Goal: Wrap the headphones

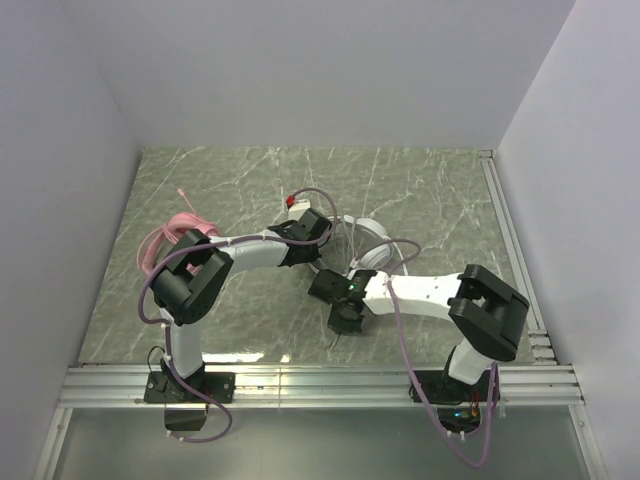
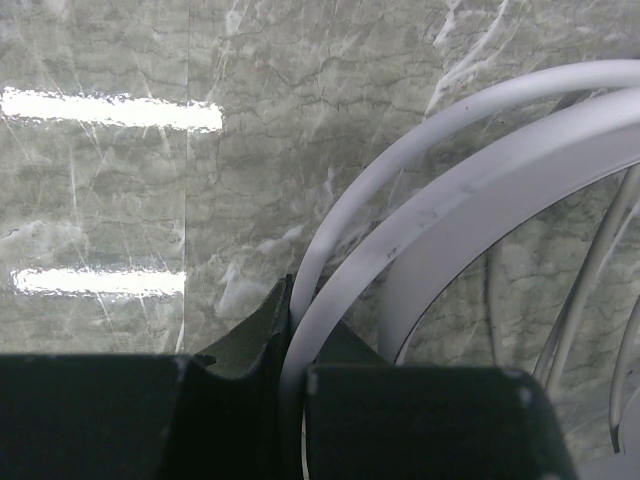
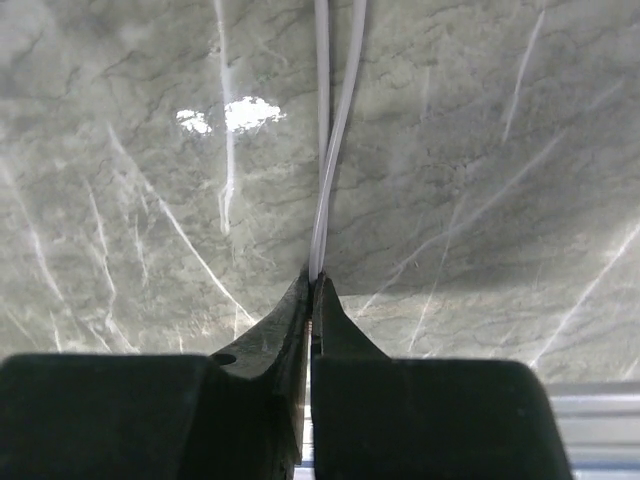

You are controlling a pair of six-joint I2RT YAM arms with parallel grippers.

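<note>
The white headphones lie mid-table, partly covered by both arms in the top view. In the left wrist view the pale headband curves in from the right, and my left gripper is shut on it. A pale cable runs as two close strands down to my right gripper, whose fingertips are shut on the strands where they meet. From above, the left gripper is at the headband's left side; the right gripper is nearer the front edge.
Pink headphones with a coiled cable rest at the far left, beside the left arm. A metal rail borders the table's front. The marble surface is bare at the back right.
</note>
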